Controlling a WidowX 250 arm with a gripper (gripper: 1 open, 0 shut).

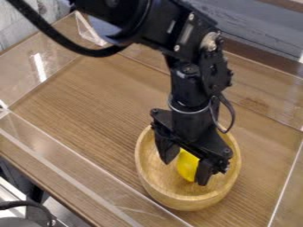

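Observation:
A black gripper (185,152) hangs from the arm down into a light wooden bowl (159,182) in the lower middle. Its fingers stand apart around a yellow object (187,166), which lies in the bowl and is partly hidden by them. Whether the fingers touch it I cannot tell.
The wooden table (73,106) is bare to the left and right of the bowl. A pale ledge (249,40) runs along the back. A black cable hangs at the top left, and another lies at the bottom left corner.

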